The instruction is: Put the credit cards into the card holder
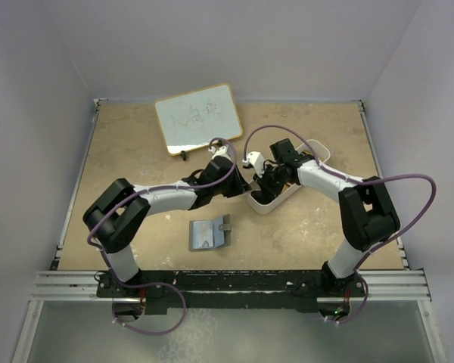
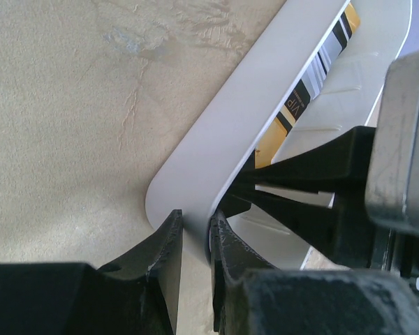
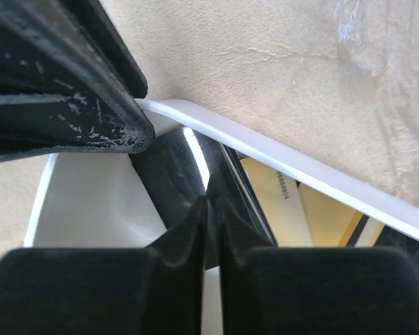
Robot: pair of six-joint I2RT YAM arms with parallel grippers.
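Note:
In the white tray (image 1: pixel 265 207) at centre right lie several cards: a dark card (image 3: pixel 164 174) at the near end, then orange and striped cards (image 2: pixel 297 103). My right gripper (image 1: pixel 265 181) reaches into that end, its fingertips low over the dark card; whether it holds it is unclear. My left gripper (image 1: pixel 244 186) is at the tray's near-left rim, its fingertips close together at the wall in the left wrist view; any gap is hard to judge. The card holder (image 1: pixel 209 234) lies open on the table below the grippers.
A whiteboard (image 1: pixel 198 118) lies at the back, a small dark object (image 1: pixel 183 156) by its lower edge. The table's left side and lower right are clear.

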